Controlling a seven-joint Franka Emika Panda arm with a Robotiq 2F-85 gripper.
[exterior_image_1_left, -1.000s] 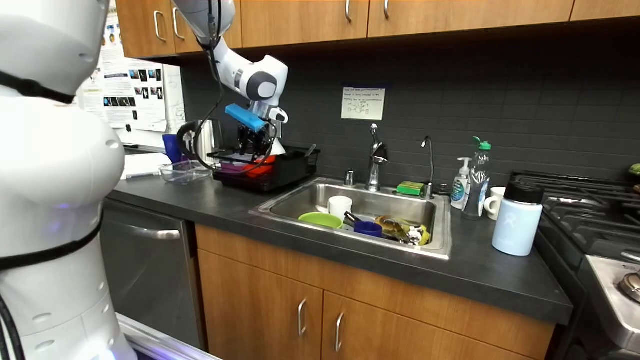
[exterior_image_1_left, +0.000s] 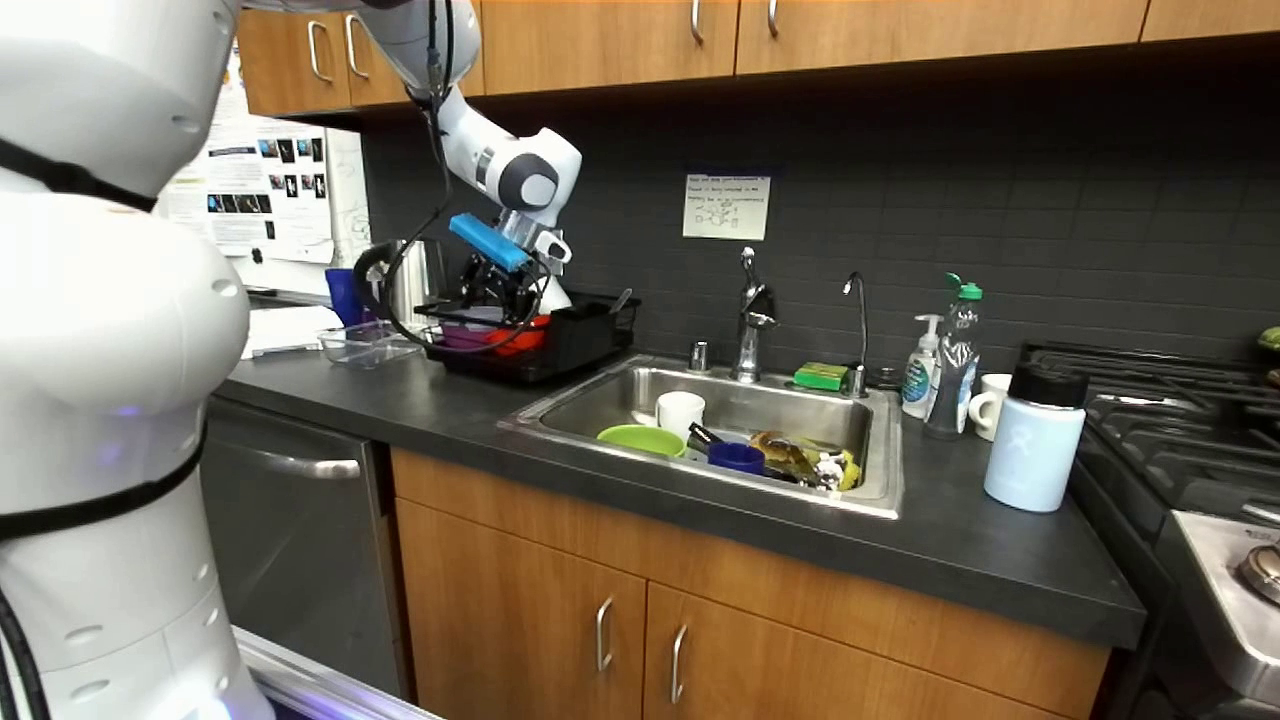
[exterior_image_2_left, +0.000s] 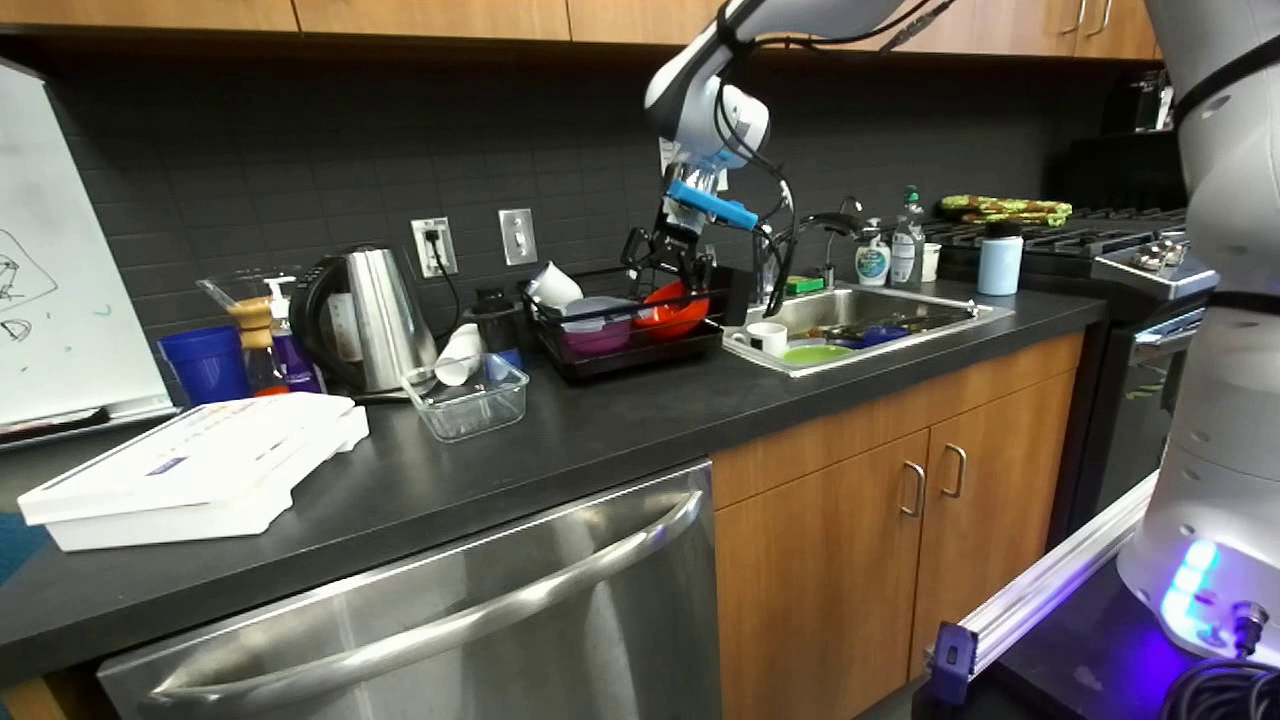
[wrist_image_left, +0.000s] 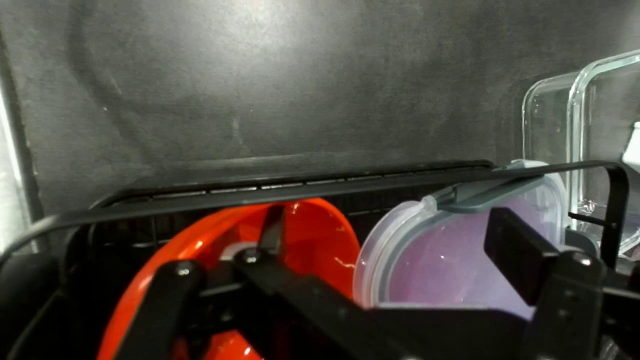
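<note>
Over the black dish rack (exterior_image_2_left: 596, 361), my gripper (exterior_image_2_left: 667, 258) stands open. A red bowl (exterior_image_2_left: 679, 314) and a purple container (exterior_image_2_left: 596, 337) sit in the rack below it. From the wrist view, one finger of the gripper is in front of the red bowl (wrist_image_left: 327, 234). The other finger overlaps the purple container with its clear lid (wrist_image_left: 447, 273). Nothing is held between the fingers. Whether either finger touches a dish cannot be told. The arm hides part of the red bowl.
The rack's rail (wrist_image_left: 240, 200) runs along the counter side of the dishes. A clear glass container (exterior_image_2_left: 477, 402) is beside the rack. The sink (exterior_image_1_left: 882, 462) holds a white mug (exterior_image_1_left: 680, 412), a green bowl (exterior_image_1_left: 642, 440) and other dishes. Counter in front of the rack is bare.
In exterior view 1, the wrist has come down a little and shifted slightly right over the rack. The dishes and the sink look unchanged.
</note>
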